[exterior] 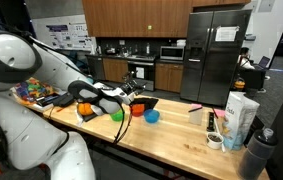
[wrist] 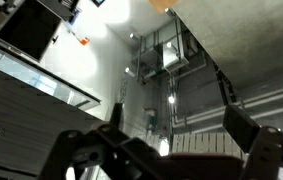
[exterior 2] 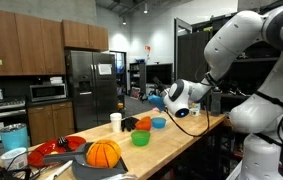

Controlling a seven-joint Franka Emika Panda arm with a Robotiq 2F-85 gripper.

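My gripper (exterior: pixel 133 86) is held in the air above the table, level with its back part. Its dark fingers (wrist: pixel 104 148) stand wide apart in the wrist view, with nothing between them. Below it on the table are a green bowl (exterior 2: pixel 141 138), a red bowl (exterior: pixel 137 109) and a blue bowl (exterior: pixel 152 116). An orange ball-like object (exterior 2: pixel 104 154) lies further left, partly behind my arm in exterior view 1. The wrist view looks out at a tilted room, and none of the bowls show there.
A white cup (exterior 2: pixel 116 121) and a black flat item (exterior: pixel 145 102) stand near the bowls. A white carton (exterior: pixel 240 118), a small white bowl and a dark canister (exterior: pixel 257 153) fill the table's right end. The middle front of the wooden table (exterior: pixel 181 146) is bare.
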